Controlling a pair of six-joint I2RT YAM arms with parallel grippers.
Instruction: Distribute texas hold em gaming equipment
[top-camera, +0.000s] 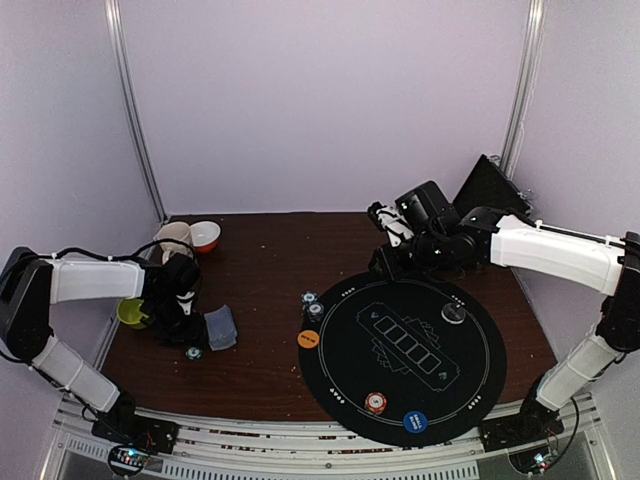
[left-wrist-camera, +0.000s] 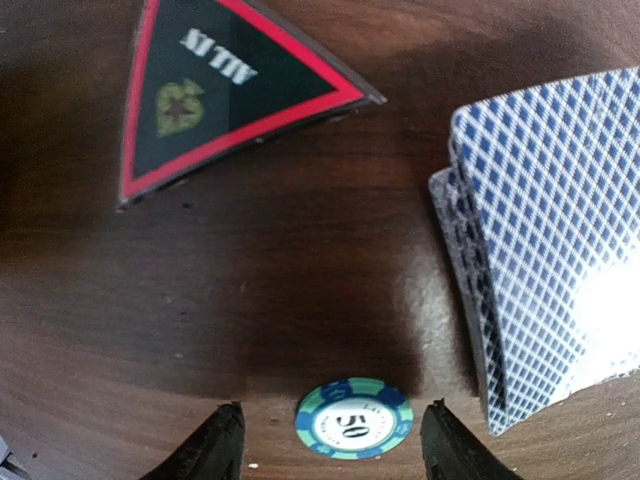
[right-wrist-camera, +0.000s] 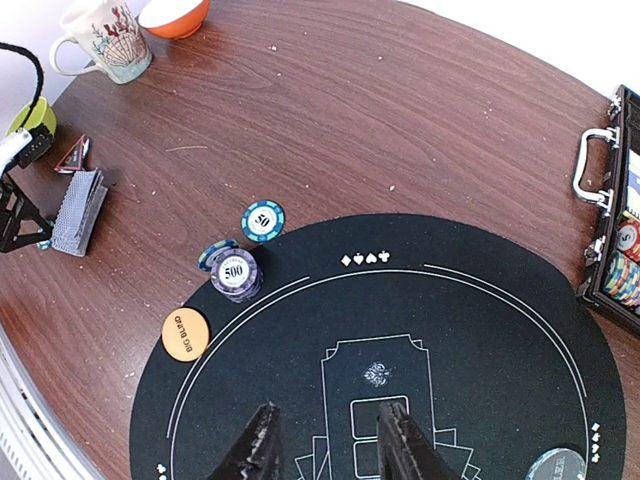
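Observation:
My left gripper is open above a blue-green 50 chip, beside a card deck and a triangular all-in marker. My right gripper hovers over the poker mat, fingers apart, nothing seen between them. At the mat's left edge are a 500 chip stack, a 50 chip and an orange big blind button. A red chip and a blue button lie near its front.
An open chip case stands back right. A mug, an orange bowl and a yellow-green cup line the left side. The middle back of the table is clear.

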